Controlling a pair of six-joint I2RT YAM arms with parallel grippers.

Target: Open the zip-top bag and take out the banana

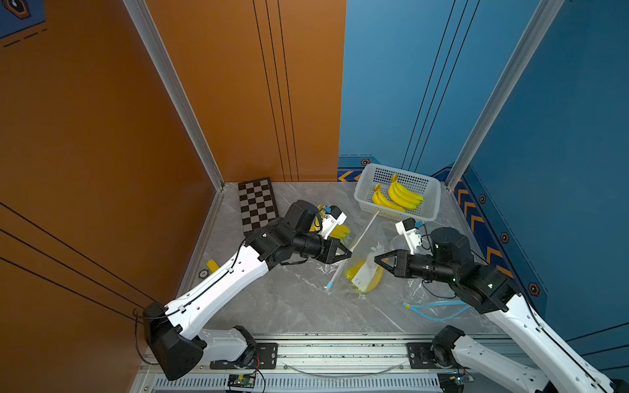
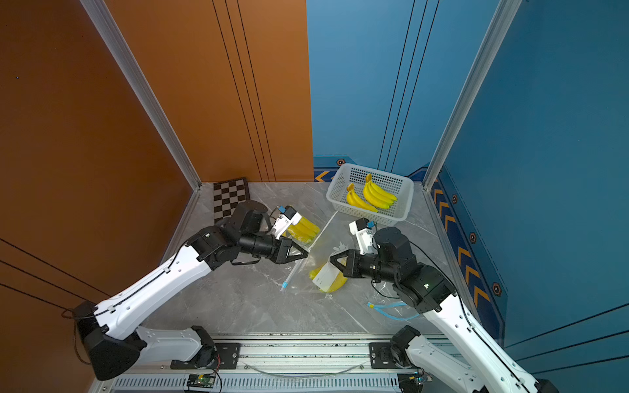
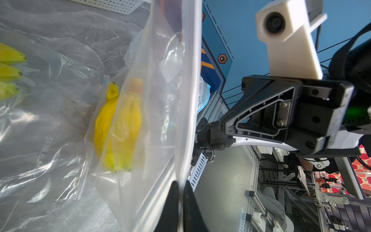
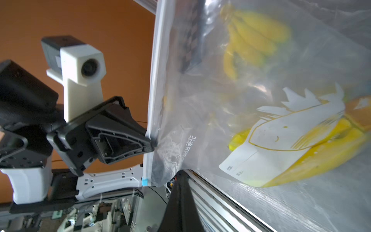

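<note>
A clear zip bag (image 1: 359, 258) stands held up between my arms, a yellow banana bunch (image 4: 328, 162) in its lower part behind a white label (image 4: 284, 143). My left gripper (image 1: 346, 254) is shut on the bag's white zip edge (image 4: 154, 96), which has a blue end piece (image 4: 145, 181) at its near end. My right gripper (image 1: 382, 260) is on the bag's other side, apart from that edge in the left wrist view. Its fingers (image 4: 180, 208) look close together in the right wrist view; how far they part cannot be made out.
Another clear bag with bananas (image 2: 302, 230) lies behind the left gripper. At the back right, a white basket (image 1: 429, 211) carries more bananas (image 1: 405, 194). A blue-edged clear bag (image 1: 432, 317) lies front right, a chessboard (image 1: 257, 204) back left. A small yellow object lies on the left of the table, near the wall.
</note>
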